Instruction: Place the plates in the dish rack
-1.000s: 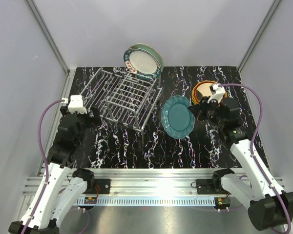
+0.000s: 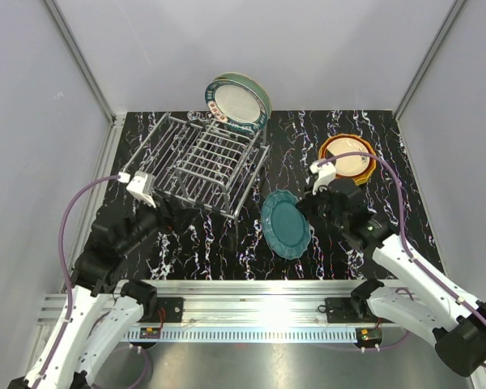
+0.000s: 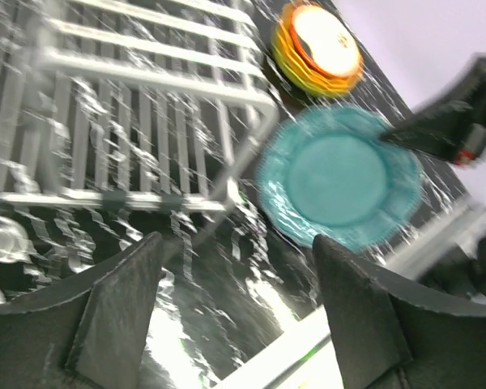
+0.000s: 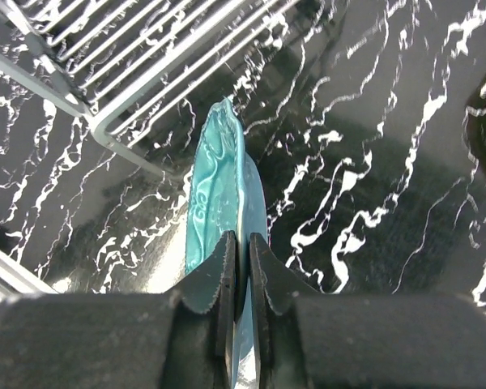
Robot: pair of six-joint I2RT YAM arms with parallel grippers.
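A teal plate [image 2: 286, 225] is held in the air by its right rim, tilted, in front of the rack's right end. My right gripper is shut on that rim; the right wrist view shows the plate [image 4: 219, 178] almost edge-on between the fingers. The metal dish rack [image 2: 202, 162] stands at the left, and two plates [image 2: 236, 104] lean upright at its far right corner. My left gripper is part open beside the rack's front edge, with nothing between its fingers. In the left wrist view the teal plate [image 3: 336, 178] lies beyond them.
Stacked yellow and orange dishes with a pale plate [image 2: 348, 154] on top sit at the back right. The rack's near corner [image 4: 97, 121] is close to the teal plate. Dark marble counter [image 2: 259, 263] lies free in front.
The right gripper has carried the teal plate left and toward the front, and its tilt has changed. My left arm has swung right and forward, near the rack's front.
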